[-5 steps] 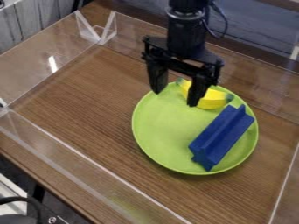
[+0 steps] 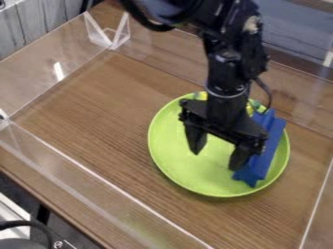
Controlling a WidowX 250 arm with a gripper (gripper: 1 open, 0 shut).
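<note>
My black gripper (image 2: 220, 142) is open, lowered over the green plate (image 2: 180, 164), its fingertips spread above the middle and right of it. A long blue object (image 2: 263, 160) lies on the plate's right side, just beside the right finger and partly hidden behind the gripper. Small bits of a yellow object (image 2: 200, 96) show at the back of the plate, mostly hidden by the arm.
The wooden tabletop (image 2: 92, 117) is clear left of the plate. Clear plastic walls run along the left and back edges. A black cable (image 2: 33, 227) shows at the bottom left.
The gripper has come down and forward from the back of the plate to over its middle, now covering much of the yellow object and part of the blue one.
</note>
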